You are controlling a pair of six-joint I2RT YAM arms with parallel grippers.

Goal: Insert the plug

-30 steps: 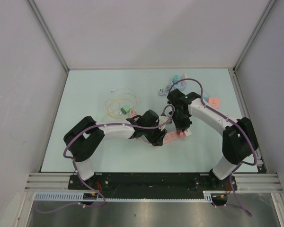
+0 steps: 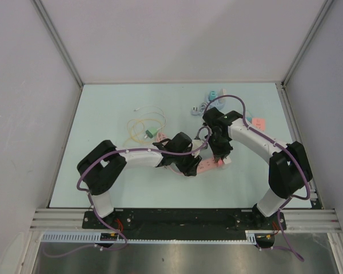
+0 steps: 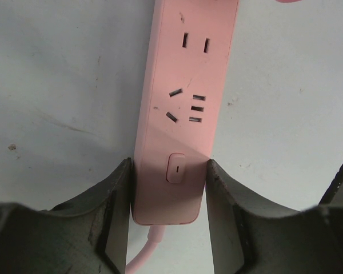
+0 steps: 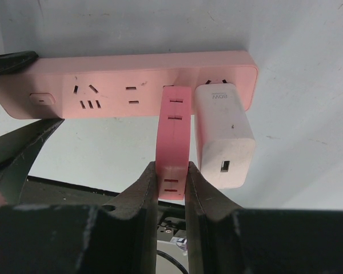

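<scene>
In the left wrist view the pink power strip (image 3: pixel 186 68) runs away from my left gripper, whose fingers press against both sides near its switch end. The right wrist view shows that strip (image 4: pixel 117 85) lying crosswise, with the left gripper's dark fingers at its left end. My right gripper is shut on a small pink plug (image 4: pixel 174 131) with slots in its faces. The plug's far end overlaps the strip's socket face, just left of a white adapter (image 4: pixel 224 134). Its prongs are hidden, so how deep it sits cannot be seen.
The white adapter stands on the strip's right end, close beside the plug. At the back of the table (image 2: pixel 126 103) lie a coiled grey-blue cord (image 2: pixel 201 108), a green plug (image 2: pixel 151 132) with yellow cable, and a pink piece (image 2: pixel 258 124) at right.
The right gripper and plug have shifted very slightly. Otherwise the arms, strip and adapter look the same in the top view.
</scene>
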